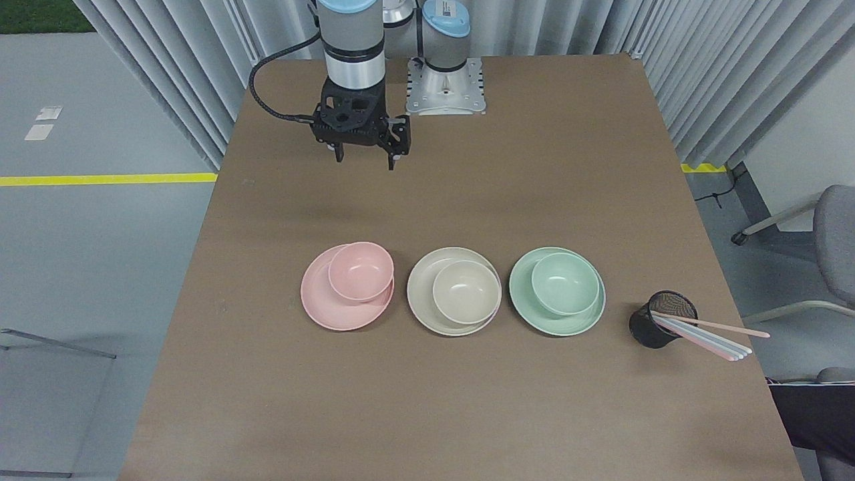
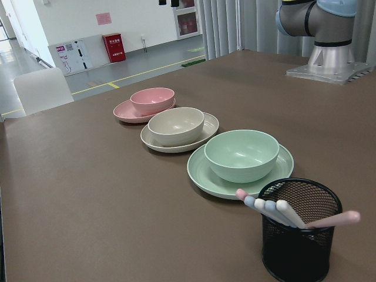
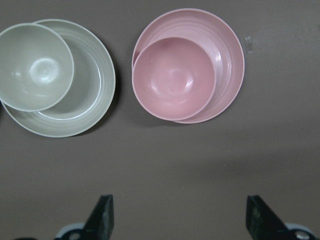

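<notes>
Three plates hold one bowl each: a pink bowl (image 1: 361, 271) on a pink plate (image 1: 320, 308), a cream bowl (image 1: 465, 292) on a cream plate (image 1: 425, 308), a green bowl (image 1: 565, 283) on a green plate (image 1: 537, 316). A black mesh cup (image 1: 653, 329) of pastel utensils (image 1: 705, 337) is at the right, closest in the left camera view. My gripper (image 1: 365, 160) hovers above the back left of the table, behind the dishes; its fingers are apart and empty in the wrist view (image 3: 180, 212), which shows the pink and cream dishes.
The brown table (image 1: 449, 401) is clear in front of the dishes and in the middle behind them. The robot base (image 1: 445, 100) stands at the back edge. A grey chair (image 1: 833, 240) stands beyond the right edge.
</notes>
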